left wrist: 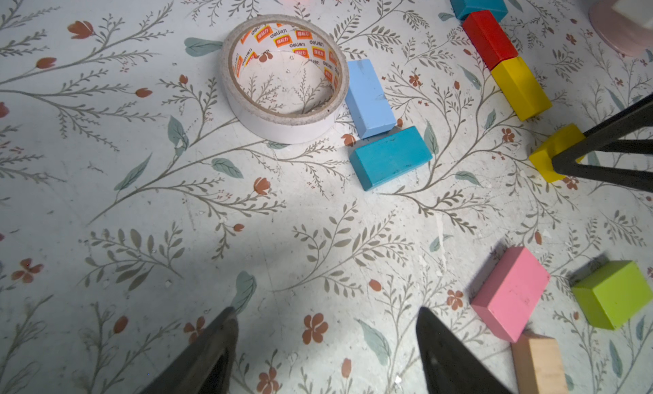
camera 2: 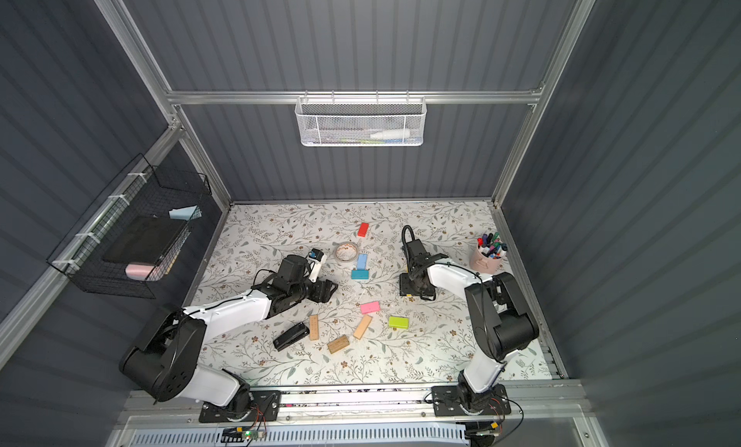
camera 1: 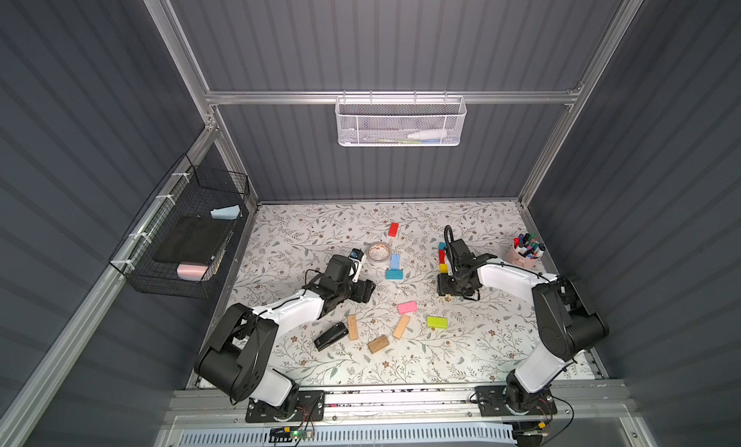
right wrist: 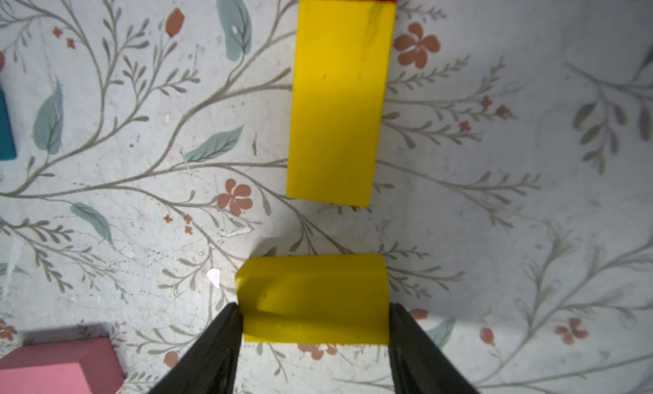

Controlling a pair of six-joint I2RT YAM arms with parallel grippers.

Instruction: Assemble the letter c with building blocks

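In the left wrist view a teal block (left wrist: 478, 3), a red block (left wrist: 489, 39) and a yellow block (left wrist: 521, 87) form a touching row. A second yellow block (right wrist: 313, 300) lies crosswise just in front of that row, with a small gap between. My right gripper straddles it, one finger close to each end; whether both press on it, I cannot tell. My left gripper hangs open over bare table with nothing between its fingers. Below the tape are a light blue block (left wrist: 369, 98) and another teal block (left wrist: 391, 157).
A tape roll (left wrist: 285, 77) stands near the light blue block. Pink (camera 1: 406, 307), lime (camera 1: 437, 322) and several wooden blocks (camera 1: 378, 343) lie toward the front. A black case (camera 1: 331, 336) sits below my left arm, a red block (camera 1: 393, 229) at the back, a pen cup (camera 1: 525, 252) at right.
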